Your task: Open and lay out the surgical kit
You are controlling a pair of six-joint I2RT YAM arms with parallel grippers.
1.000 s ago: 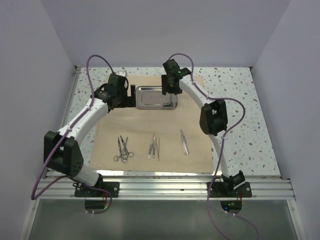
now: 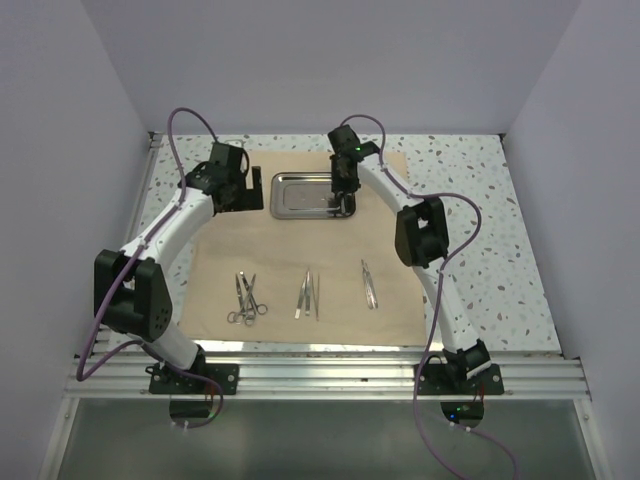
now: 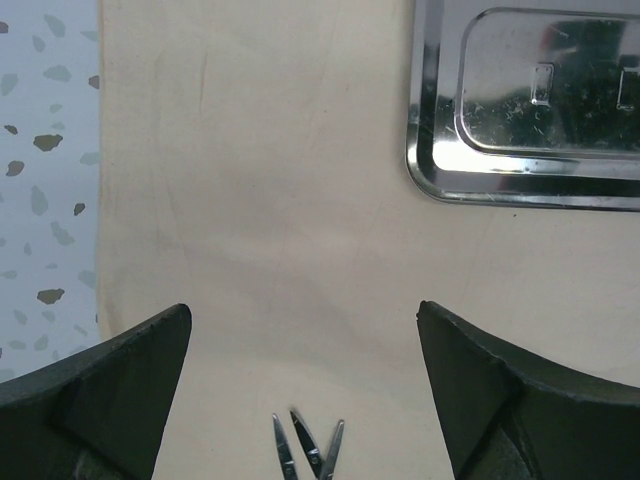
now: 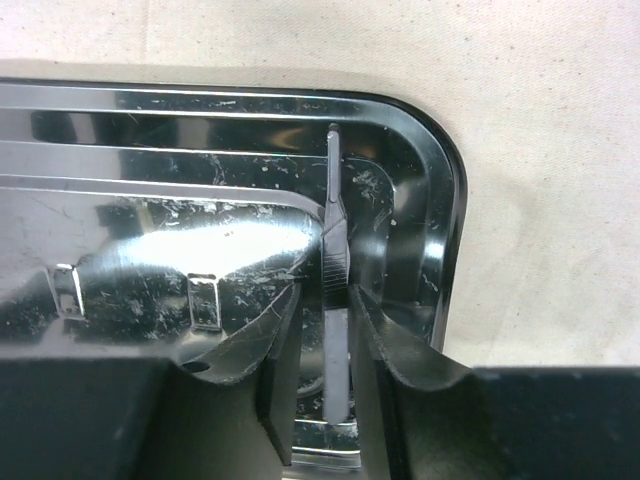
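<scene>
The silver metal tray [image 2: 291, 203] sits on the cream cloth at the back. Near its right end, in the right wrist view, a slim scalpel-like handle [image 4: 336, 262] lies lengthwise. My right gripper straddles its middle with narrowed fingers; a gap still shows to the handle's left. Left of the tray, above bare cloth, my left gripper [image 2: 250, 190] is wide open and empty. In front on the cloth lie scissor-like instruments [image 2: 246, 300] at left, slim tools [image 2: 308, 295] at centre and a tweezer-like pair [image 2: 369, 286] at right.
The cloth [image 2: 340, 245] is bare between the tray and the front row of instruments. Speckled tabletop [image 2: 490, 250] lies free on the right. In the left wrist view the tray's corner [image 3: 440, 170] is close to my left gripper's right side.
My right gripper's fingers have narrowed over the tray's right end, with only a small shift of the arm. The left gripper has moved slightly left, away from the tray. The instruments in front have not moved.
</scene>
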